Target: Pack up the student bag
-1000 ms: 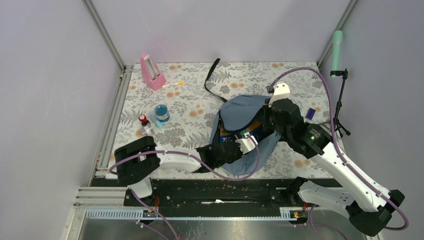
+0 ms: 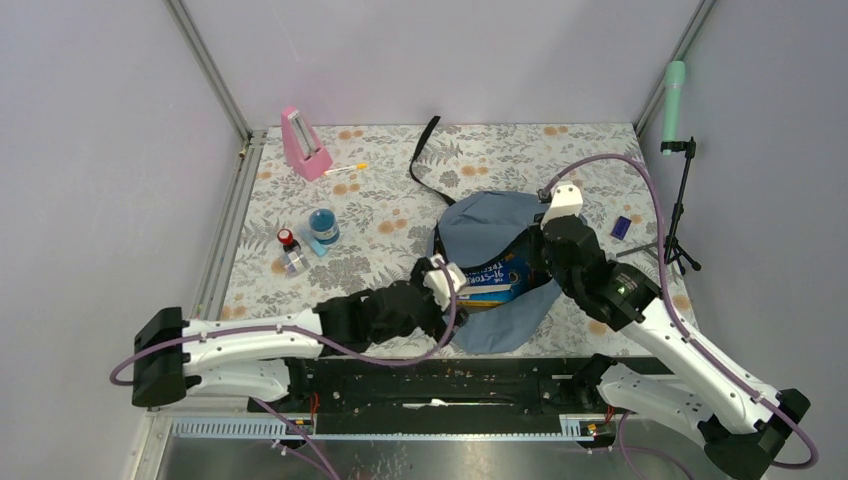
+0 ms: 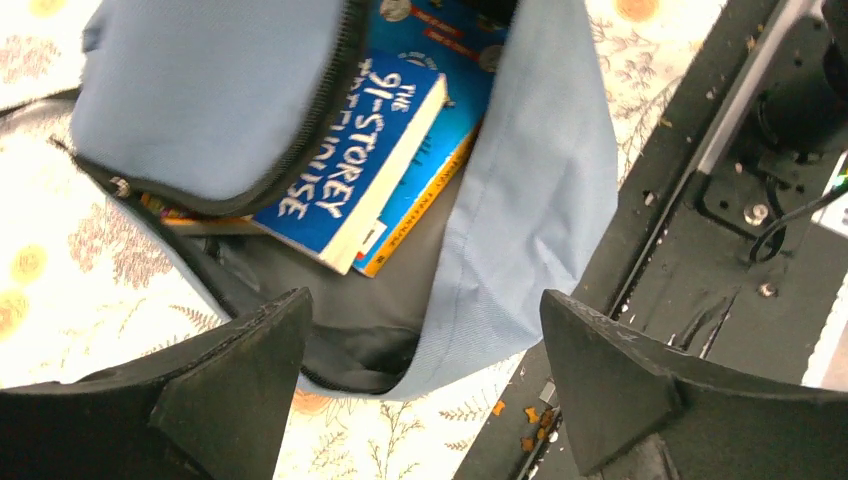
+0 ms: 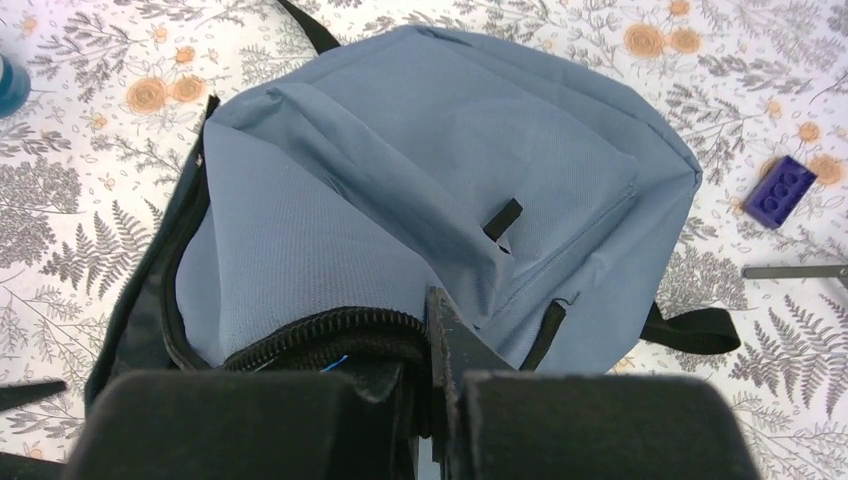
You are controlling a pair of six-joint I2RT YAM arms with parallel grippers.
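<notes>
A grey-blue school bag [image 2: 490,222] lies unzipped on the table, its mouth gaping toward the front. Inside it, in the left wrist view, rest a blue book titled The 91-Storey Treehouse [image 3: 352,170] and another blue book [image 3: 425,190] beneath it. My left gripper stands over the near left side of the mouth, its fingers wide apart and nothing between them. On the right, my right gripper is shut on the bag's zippered edge [image 4: 335,325], keeping the flap raised. The flap hides the far ends of the books.
At the left of the table stand a blue-lidded jar [image 2: 324,225], a red-capped bottle [image 2: 290,250] and a pink metronome [image 2: 305,147]. A purple block [image 2: 621,227] lies right of the bag, before a tripod [image 2: 680,215]. Back right has free room.
My left gripper has moved left and back out from over the bag's middle, so the books show more. The right gripper has stayed almost in place at the bag's edge.
</notes>
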